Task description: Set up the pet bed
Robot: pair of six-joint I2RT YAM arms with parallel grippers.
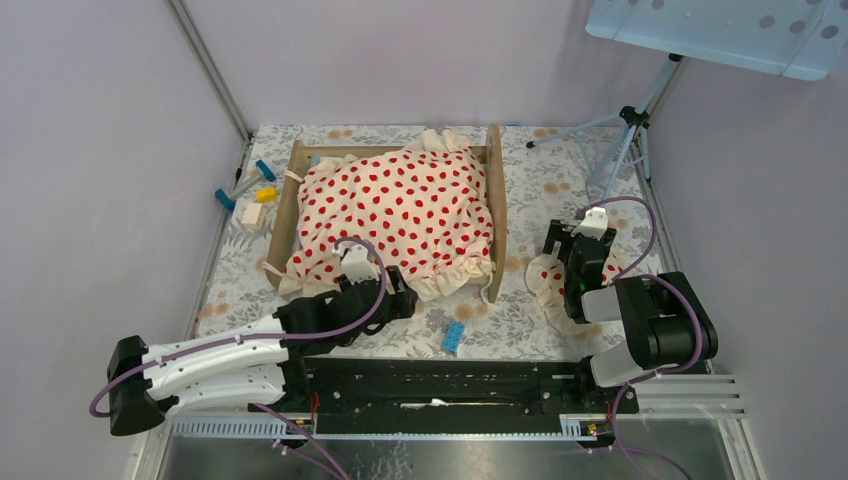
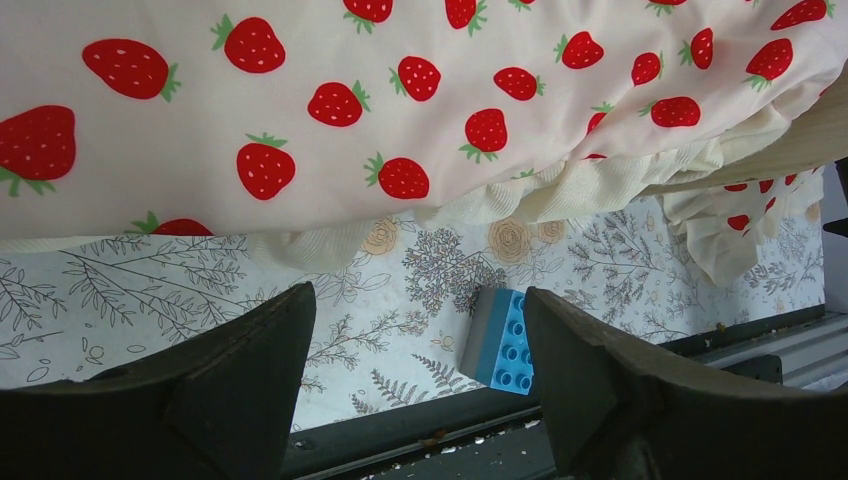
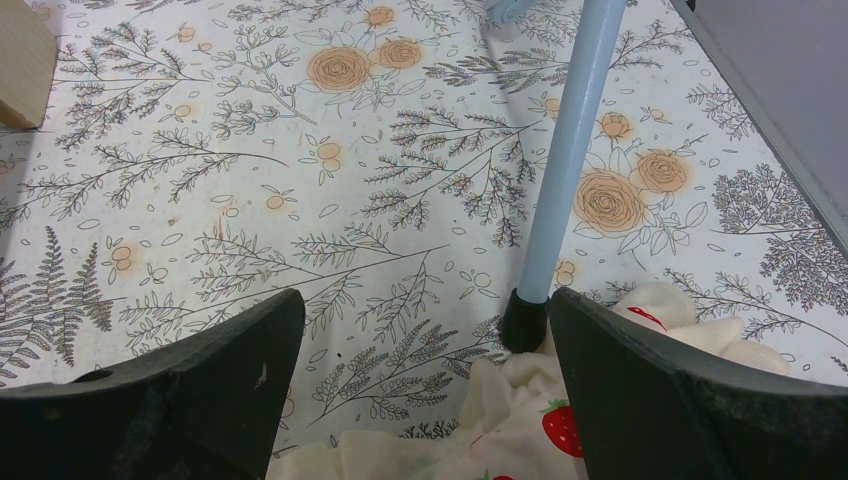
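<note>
A strawberry-print cover with cream ruffles (image 1: 395,210) lies spread over the wooden pet bed frame (image 1: 495,180), its lower edge spilling past the frame's front. My left gripper stands open above that front edge, nothing between its fingers. A second strawberry piece with a frill (image 1: 550,290) lies crumpled right of the bed, also in the right wrist view (image 3: 500,440). My right gripper is open over it, holding nothing.
A blue brick (image 1: 453,337) lies front centre. Small blocks (image 1: 265,194) and rods lie left of the bed. A light-blue tripod stand (image 1: 610,160) occupies the back right, one leg close to my right gripper. Walls border both sides.
</note>
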